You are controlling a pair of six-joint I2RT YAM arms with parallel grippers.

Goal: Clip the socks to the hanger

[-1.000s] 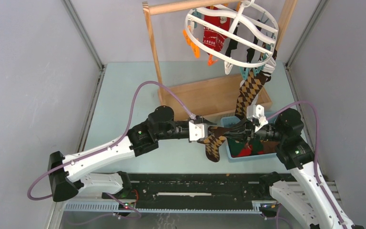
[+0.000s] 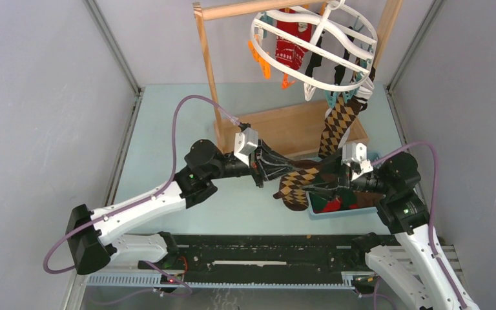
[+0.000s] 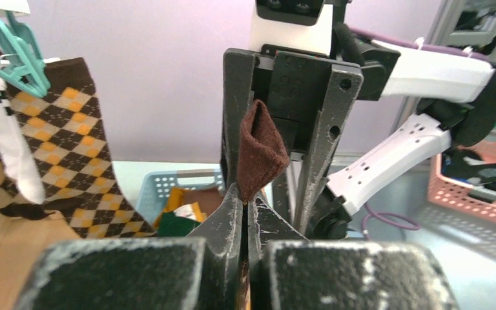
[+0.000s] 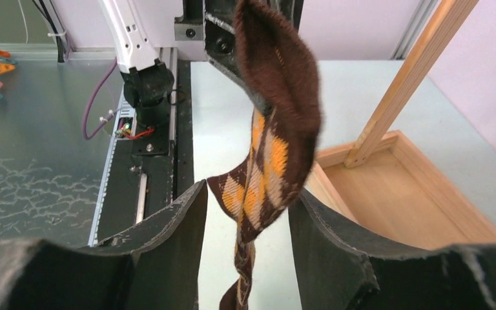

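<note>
A brown and yellow argyle sock (image 2: 295, 188) hangs from my left gripper, which is shut on its brown cuff (image 3: 259, 152). Around that sock, my right gripper stands open; in the right wrist view the cloth passes between its spread fingers. The white oval hanger (image 2: 311, 46) is at the back, above the table. From it hang a red patterned sock (image 2: 290, 50), dark socks, and on the right a matching argyle sock (image 3: 71, 139) with a white one beside it. Teal clips (image 3: 22, 61) grip these at the top.
A wooden frame (image 2: 208, 64) carries the hanger over a shallow wooden tray (image 2: 278, 132). Under the right arm sits a blue basket (image 2: 326, 214) with more socks inside. The table's left side is clear.
The right gripper has opened, its fingers now spread around the sock. My left gripper has turned and shifted slightly, and the sock hangs more widely spread to the right.
</note>
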